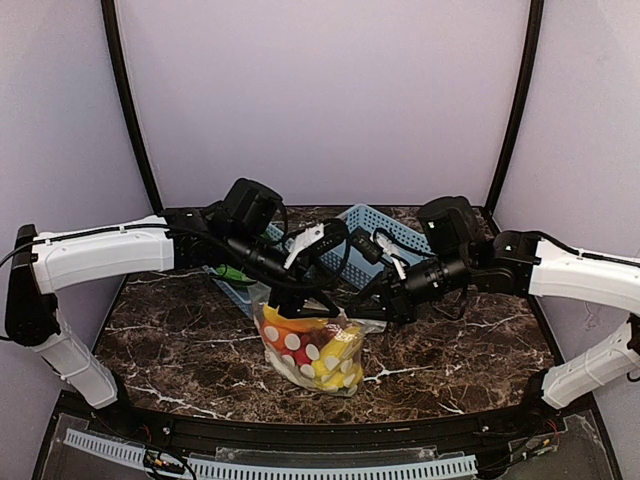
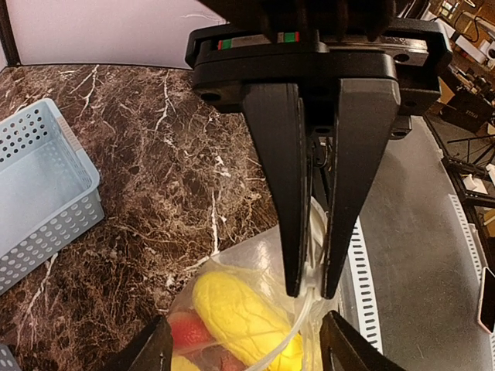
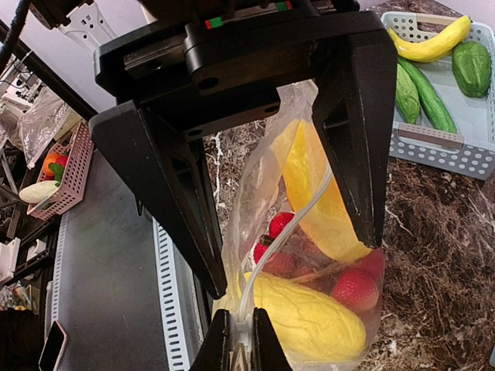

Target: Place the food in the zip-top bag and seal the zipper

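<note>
The clear zip top bag [image 1: 310, 355] holds yellow and red food, including a yellow piece [image 3: 309, 317] and red pieces [image 3: 355, 291]. At the bag's mouth, my right gripper [image 1: 370, 310] is shut on the zipper edge [image 2: 298, 325], near one end. My left gripper [image 1: 315, 305] stands part open over the same edge, close beside the right one; in the right wrist view its two fingers straddle the pale zipper strip without visibly pinching it.
Two blue baskets [image 1: 365, 215] stand behind the bag; one [image 3: 441, 154] holds a banana [image 3: 425, 46] and green vegetables. The dark marble table is clear at the front left and front right.
</note>
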